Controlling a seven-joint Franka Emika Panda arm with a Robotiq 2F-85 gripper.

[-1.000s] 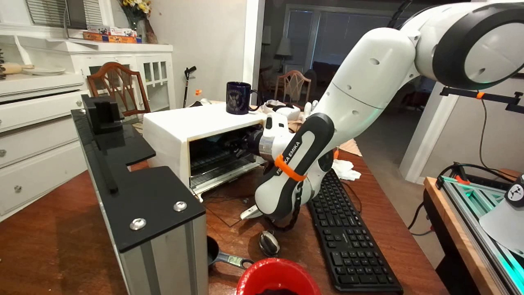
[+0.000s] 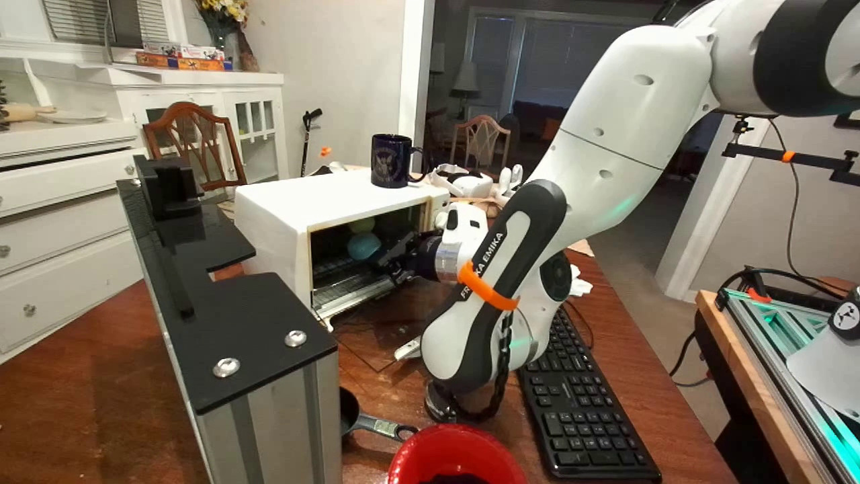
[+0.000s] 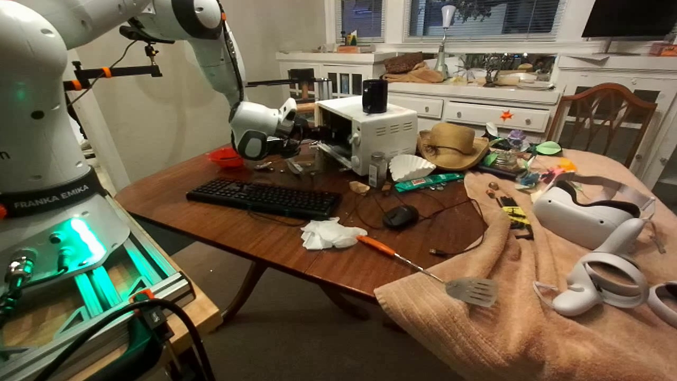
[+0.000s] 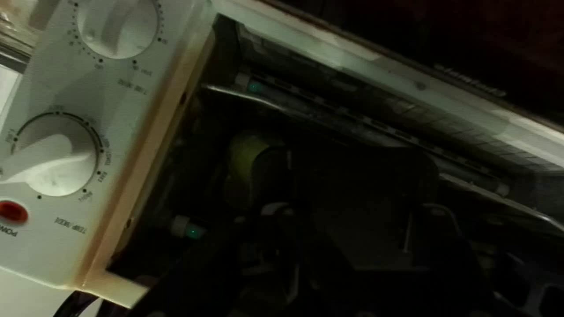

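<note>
In exterior view 1, a rounded light-blue object [image 2: 364, 246] shows at the mouth of the white toaster oven [image 2: 278, 211], with a greenish patch [image 2: 362, 226] just behind and above it. My gripper [image 2: 383, 258] reaches into the oven from the right, its fingertips at the blue object and shut on it, though the contact itself is dark. In the wrist view a yellow-green surface [image 4: 244, 158] shows beside the dark fingers; deep shadow hides most of the grasp. From exterior view 2 the oven's side covers the fingertips.
A dark mug [image 2: 391, 160] stands on the oven's top. The oven's lowered front edge [image 2: 355, 298] and wire rack lie close under the gripper. Below the arm are a red bowl [image 2: 456, 460], a black-handled scoop [image 2: 379, 425] and a keyboard [image 2: 584, 395].
The hand has shifted lower and toward the oven's front, and the forearm has swung slightly right. The blue object, barely visible deep inside before, now shows clearly at the opening.
</note>
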